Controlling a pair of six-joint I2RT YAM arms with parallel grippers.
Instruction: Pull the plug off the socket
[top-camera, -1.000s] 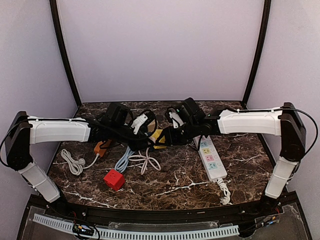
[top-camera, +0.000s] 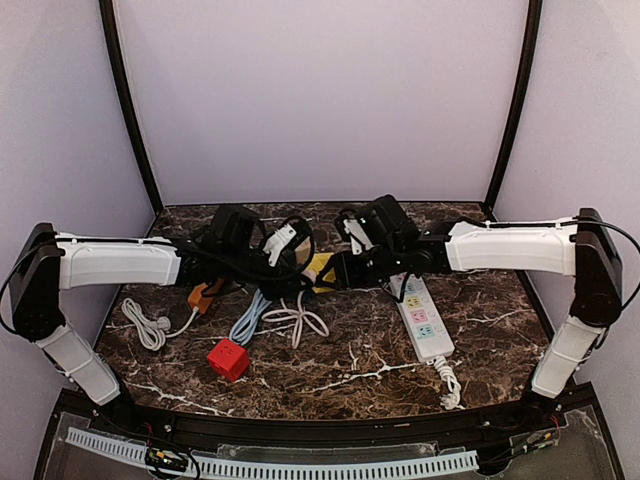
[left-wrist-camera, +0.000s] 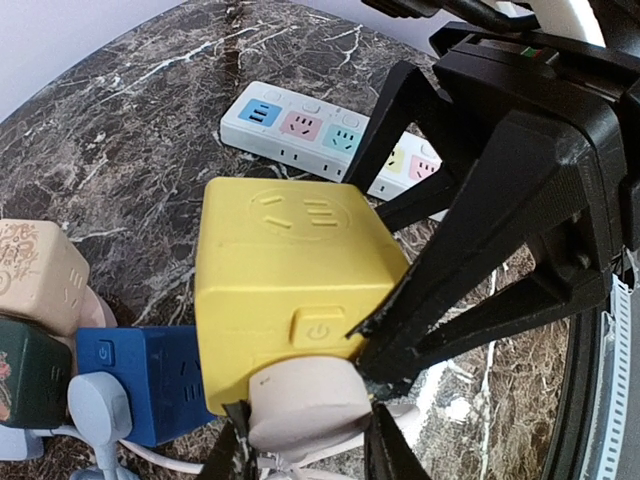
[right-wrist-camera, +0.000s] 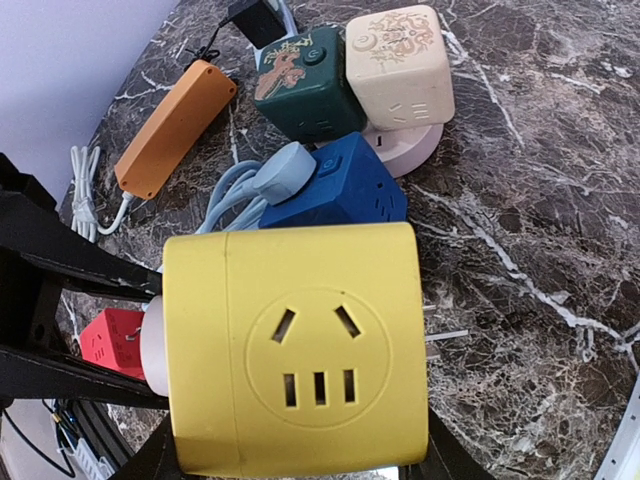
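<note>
A yellow cube socket (right-wrist-camera: 295, 350) is gripped across its sides by my right gripper, which is shut on it above the table. The white round plug (left-wrist-camera: 308, 405) sits against one face of the cube, beside a small power button. Around that plug is my left gripper, one fingertip at either side; whether they press on it I cannot tell. A white cable (top-camera: 297, 320) hangs below. From above, both grippers meet mid-table and largely hide the plug.
On the table lie a red cube (top-camera: 229, 360), an orange block (right-wrist-camera: 176, 130), a white power strip (top-camera: 422, 325), and a blue cube (right-wrist-camera: 340, 185) beside green (right-wrist-camera: 310, 85) and cream (right-wrist-camera: 400, 65) cubes. The front middle of the table is mostly bare.
The right gripper has shifted slightly, with the right arm a little further right than about a second ago. The white cable hangs a bit further right. The left arm looks nearly still.
</note>
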